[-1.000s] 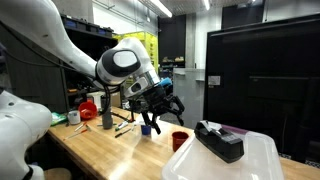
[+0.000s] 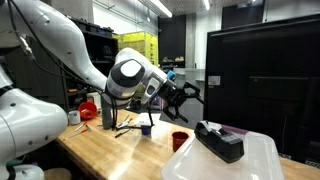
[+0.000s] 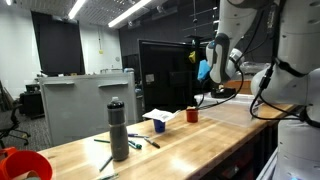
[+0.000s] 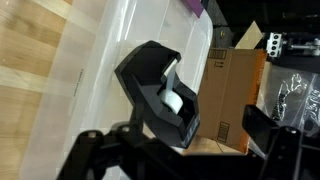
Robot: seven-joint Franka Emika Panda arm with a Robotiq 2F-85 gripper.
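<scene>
My gripper (image 2: 190, 103) hangs in the air above the near side of a white tray, its fingers apart with nothing between them. In the wrist view the dark fingertips of the gripper frame the lower part of the picture. A black open box (image 2: 222, 142) lies on the tray (image 2: 262, 160), and a pale thing (image 4: 170, 97) shows inside it. The gripper is apart from the box. A red mug (image 2: 180, 138) stands on the table just left of the tray.
A blue cup (image 3: 159, 126), a dark bottle (image 3: 119, 130) and several pens or tools are farther along the table. At its far end is a red pot (image 3: 24, 164). Bare wooden tabletop (image 3: 200, 145) lies in front of the mug.
My arm has swung up and to the right in exterior view 1, bringing the gripper closer to the black box. The box, tray and mug have stayed put.
</scene>
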